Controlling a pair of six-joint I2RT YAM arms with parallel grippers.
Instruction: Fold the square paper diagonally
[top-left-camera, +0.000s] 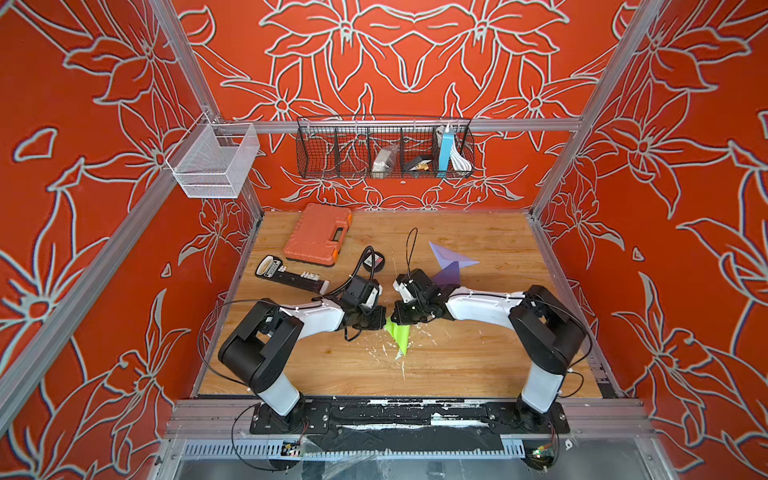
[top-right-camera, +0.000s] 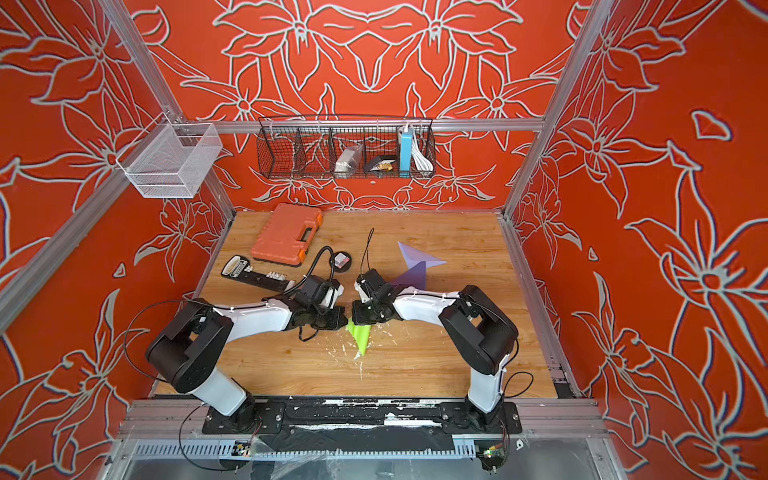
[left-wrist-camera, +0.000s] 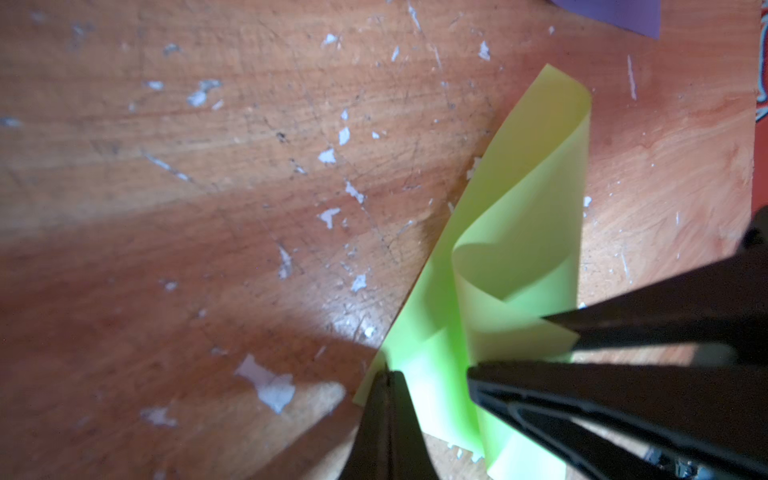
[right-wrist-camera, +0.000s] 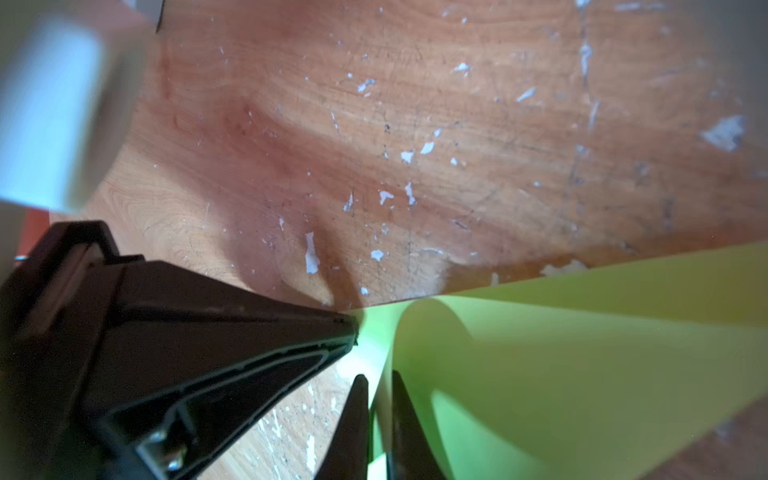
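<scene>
The lime-green paper (left-wrist-camera: 512, 264) lies on the wooden table between my arms, with one side curled up and over in a loose, uncreased roll. In the left wrist view my left gripper is shut, its tip down at the paper's edge near a lower corner; no paper shows between its fingers. My right gripper stands part open, a narrow gap between its fingertips, and the curled paper flap rises in that gap. From above, both grippers (top-left-camera: 382, 316) hide the paper's upper part, and only its lower point shows.
Purple paper (top-left-camera: 452, 260) lies behind the right arm. An orange case (top-left-camera: 318, 233), a black tool (top-left-camera: 289, 276) and a round black item (top-left-camera: 373, 261) sit at the back left. White flecks dot the table. Its front left is clear.
</scene>
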